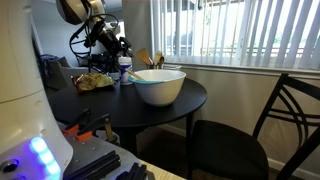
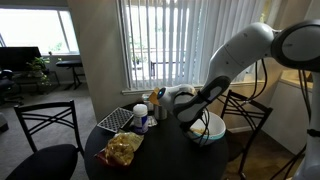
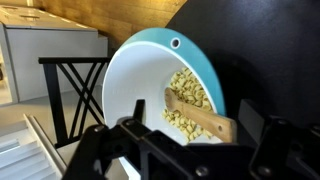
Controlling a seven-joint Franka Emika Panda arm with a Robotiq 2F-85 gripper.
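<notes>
A large white bowl (image 3: 148, 72) with a pale blue rim fills the middle of the wrist view. Inside lie small pale yellow pieces (image 3: 184, 86), and a wooden utensil (image 3: 218, 122) rests across them. My gripper is open. Its dark fingers show on either side of the utensil in the image, with no visible grip on it. From outside, the bowl (image 1: 160, 88) stands on the round dark table, and the arm's wrist (image 2: 178, 98) hangs near it in exterior view 2. There the fingertips are too small and dark to make out.
A crumpled yellowish bag (image 2: 121, 148), a white bottle (image 2: 140, 119) and a perforated tray (image 2: 115, 119) share the dark table (image 2: 165, 160). Black chairs (image 1: 227, 145) stand around it. The bare table front is clear.
</notes>
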